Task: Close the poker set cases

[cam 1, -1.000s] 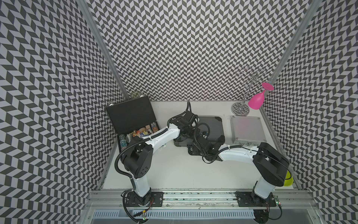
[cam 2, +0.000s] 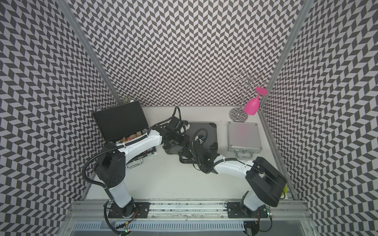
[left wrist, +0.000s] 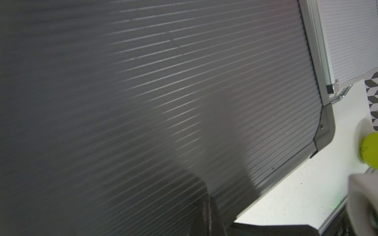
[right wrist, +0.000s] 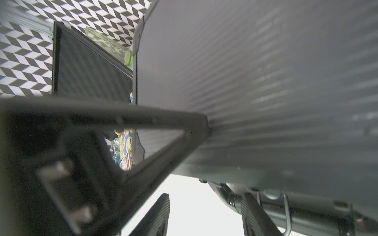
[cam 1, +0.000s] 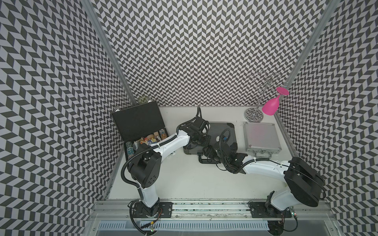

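The dark grey case (cam 1: 226,133) lies lid down in the middle, with its black handle (cam 1: 208,160) at the front. My left gripper is shut over its lid, nothing visible between the fingertips. My right gripper stands open at the front edge, below the latch area. The black case (cam 1: 137,120) at the left stands open, lid upright, chips and cards inside. A silver case (cam 1: 261,135) lies closed at the right, handle toward the front.
A chrome stand (cam 1: 253,114) with a pink goblet (cam 1: 271,105) is at the back right. A yellow-green bowl (left wrist: 369,149) shows near the right edge. The front of the table is clear.
My right arm has shifted, its elbow moving right and toward the front, with the wrist turning at the middle case's front. My left arm has stayed still.
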